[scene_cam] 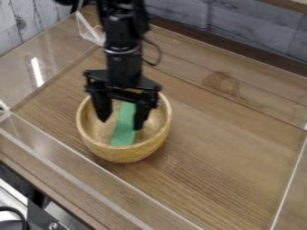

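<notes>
A yellow-tan round bowl (124,153) sits on the wooden table, left of centre. Inside it lies a green elongated object (125,127). My black gripper (121,117) is over the bowl, open, with a dark finger on each side of the green object's upper end. Whether it touches the object I cannot tell.
The wooden table (234,162) is bare on the right and in the front. A whitish object, too small to identify, is at the upper left edge.
</notes>
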